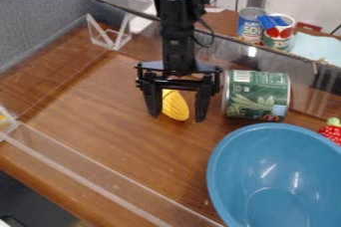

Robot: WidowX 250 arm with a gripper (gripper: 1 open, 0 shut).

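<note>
My black gripper (177,111) is open, its two fingers straddling a yellow object (174,104), which looks like a corn cob, lying on the wooden table. To the right of the gripper a green-labelled can (256,95) lies on its side. A large blue bowl (274,179) fills the lower right, and a red strawberry-like item (332,130) sits at the right edge.
Two upright cans (250,25) stand at the back right beside a pale blue cloth (316,48). A grey padded wall (47,22) bounds the left. The table's front left is clear, behind a transparent barrier.
</note>
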